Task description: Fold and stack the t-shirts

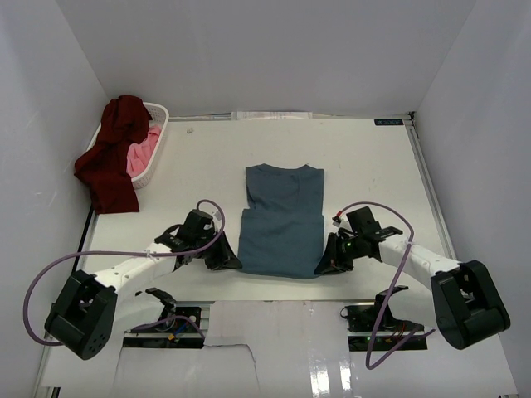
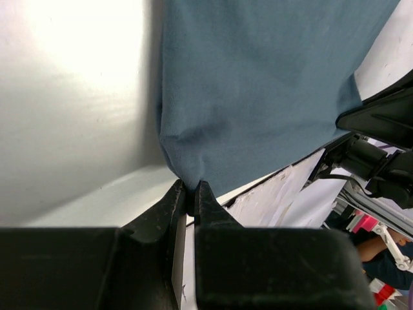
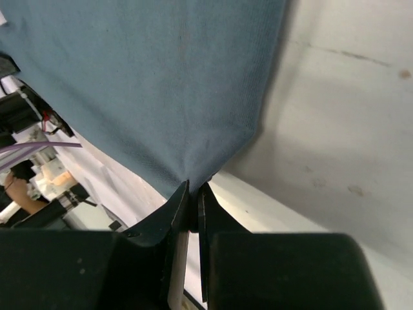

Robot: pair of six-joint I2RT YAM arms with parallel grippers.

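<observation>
A blue-grey t shirt (image 1: pixel 282 236) lies partly folded on the white table, its far part narrower and reaching back to mid-table. My left gripper (image 1: pixel 239 266) is shut on the shirt's near left corner; in the left wrist view the cloth (image 2: pixel 239 84) bunches into the fingertips. On the near right corner my right gripper (image 1: pixel 318 272) is shut, with the shirt (image 3: pixel 161 84) pinched between its fingers in the right wrist view. The near edge stretches fairly straight between both grippers, close to the table's front edge. Whether that edge touches the table cannot be told.
At the back left stands a white basket (image 1: pixel 163 133) holding a dark red cloth (image 1: pixel 116 157), which hangs over its side, and a pink cloth (image 1: pixel 143 152). The table (image 1: pixel 373 166) is bare to the right and behind the shirt.
</observation>
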